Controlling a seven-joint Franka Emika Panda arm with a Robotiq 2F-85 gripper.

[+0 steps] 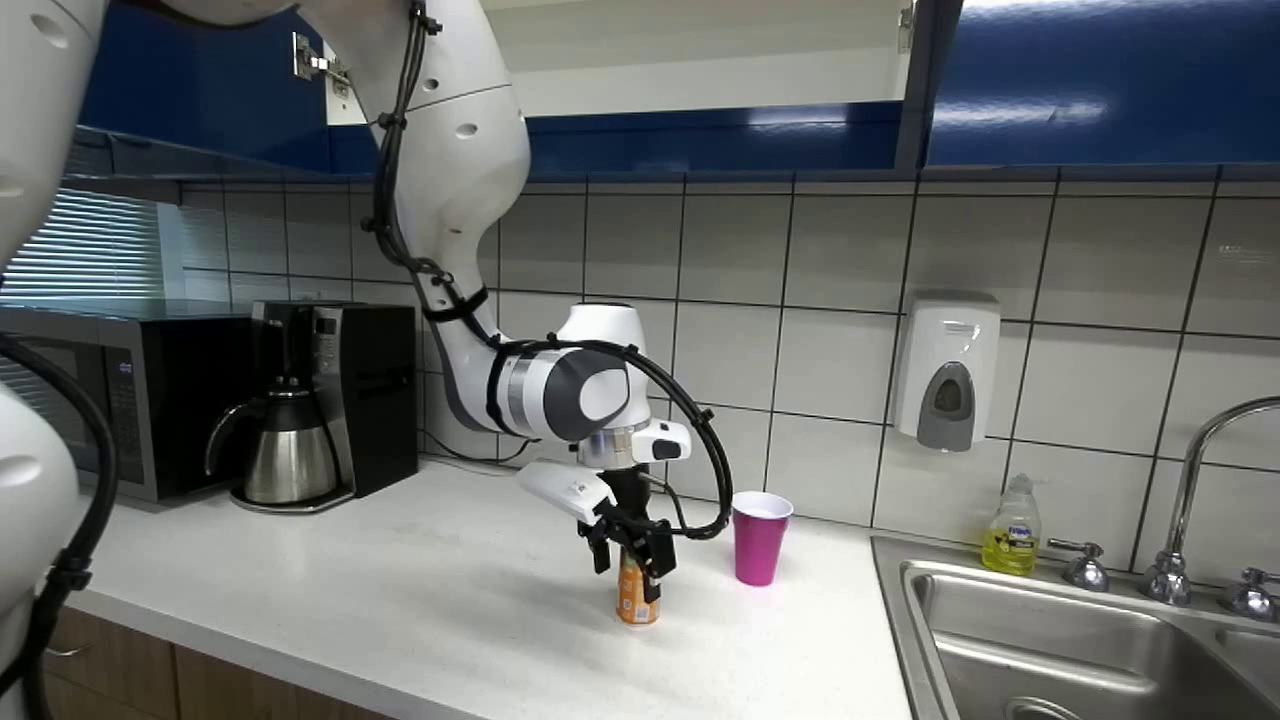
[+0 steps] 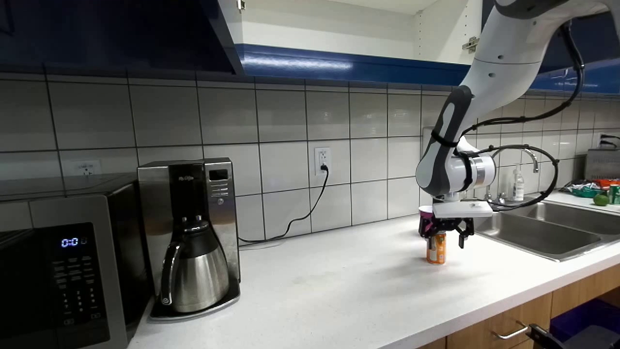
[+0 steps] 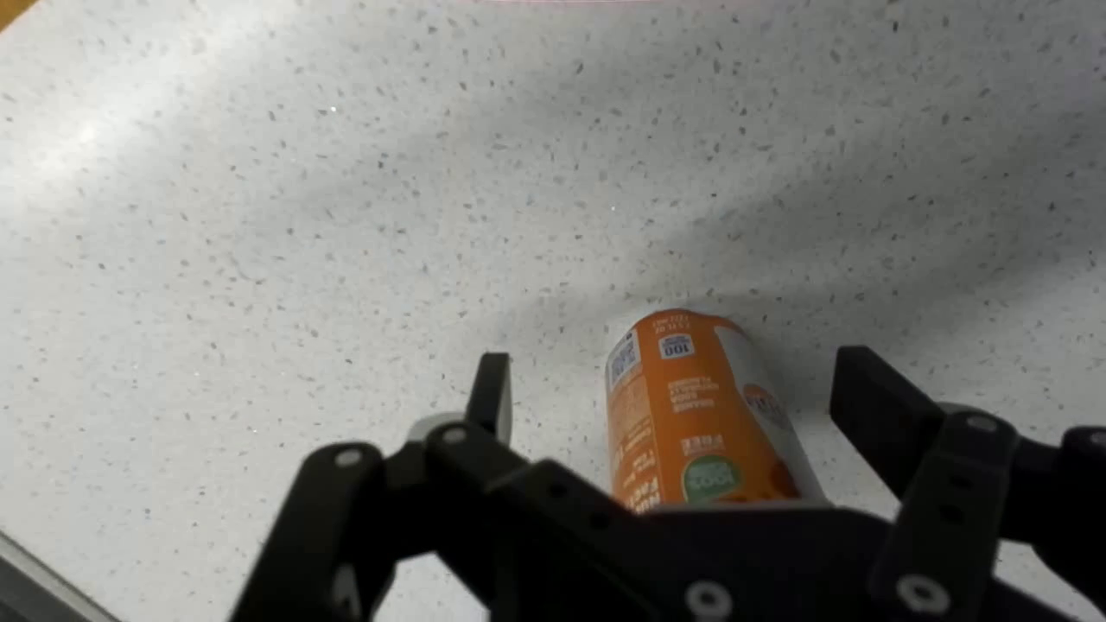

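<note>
An orange can stands upright on the white counter. My gripper points down over it with its fingers spread, one fingertip passing in front of the can in this view. From the second exterior view, the can shows below the gripper, nearer the left finger than the right. The wrist view has the can between the two spread fingers, a gap visible on each side. Its top is hidden behind the gripper body.
A magenta cup stands close by, right of the can. Farther right are the sink and a dish soap bottle. The coffee maker and microwave occupy the left; the counter between is bare.
</note>
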